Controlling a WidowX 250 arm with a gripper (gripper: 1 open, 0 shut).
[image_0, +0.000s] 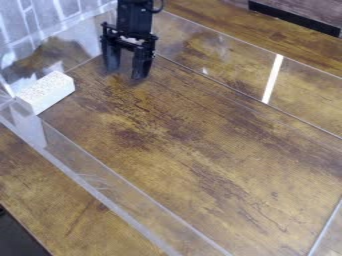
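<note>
My black gripper (127, 62) hangs at the top left over the wooden floor of a clear-walled enclosure (201, 170), its two fingers apart and pointing down with nothing visible between them. Left of it and a little lower, a white block (44, 93) with a speckled top lies by the enclosure's left wall, apart from the gripper.
Clear walls edge the area on the left, back and right; a white strip (273, 78) shows on the back right side. The middle and front of the floor are clear. A grey brick-patterned surface (34, 25) stands behind at the top left.
</note>
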